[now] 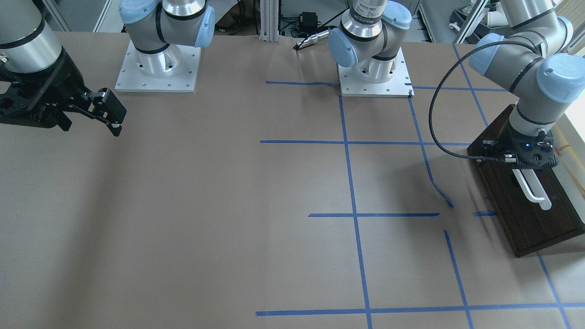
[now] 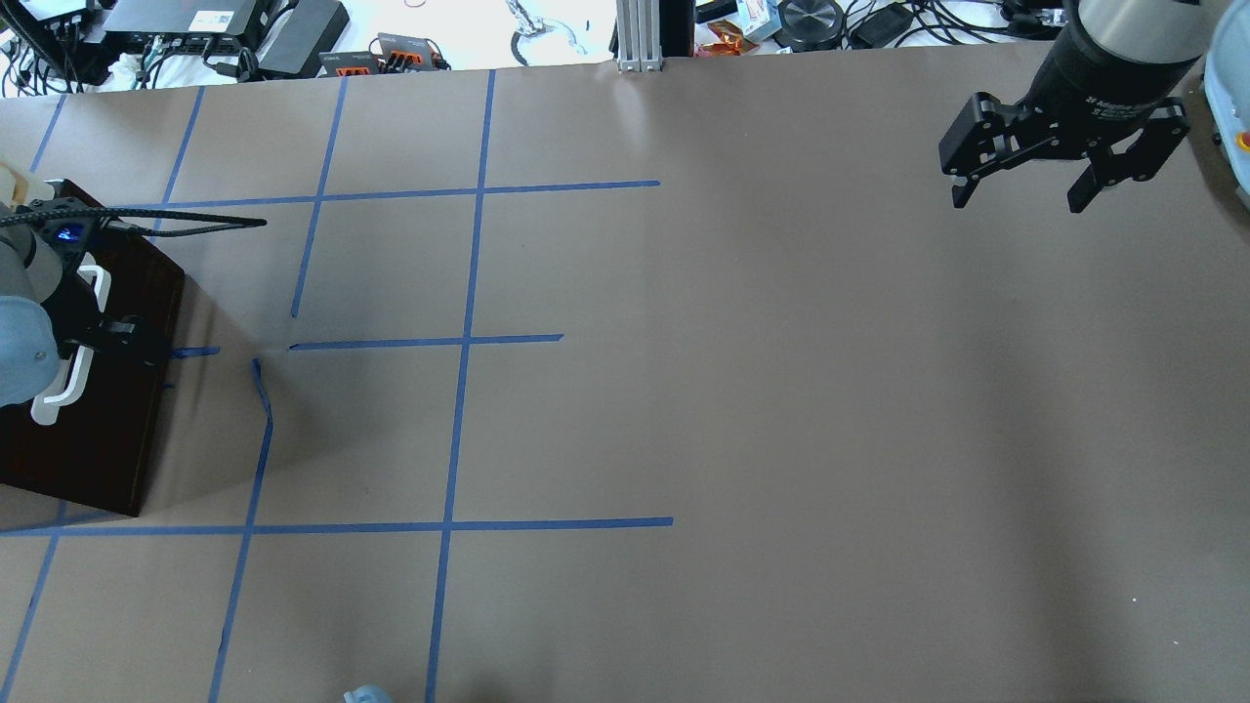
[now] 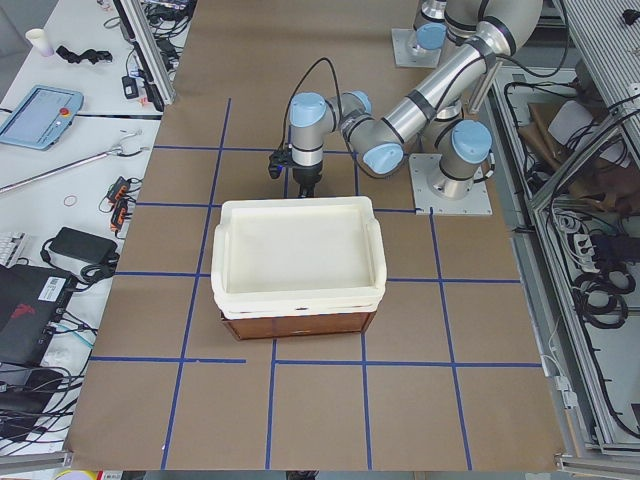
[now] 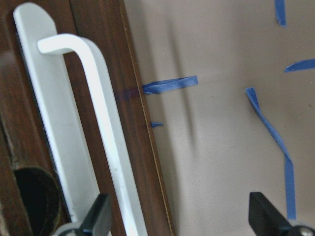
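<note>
A dark wooden box (image 1: 515, 219) stands on the taped table, carrying a white bar handle (image 1: 529, 186); in the left wrist view the handle (image 4: 110, 128) runs lengthwise beside a round hole (image 4: 37, 196). My gripper (image 1: 515, 153) is over the box at the handle. In the left wrist view its two fingers (image 4: 101, 214) are wide apart, the left one over the handle's lower part, the other over the bare table; the gripper is open. The camera left view shows a white tray (image 3: 298, 250) on top of a wooden box, partly hiding my gripper.
Another black gripper (image 1: 87, 107) hangs at the far left of the front view, and further arms (image 1: 373, 49) stand at the back. The middle of the table (image 2: 762, 387) is clear apart from blue tape lines.
</note>
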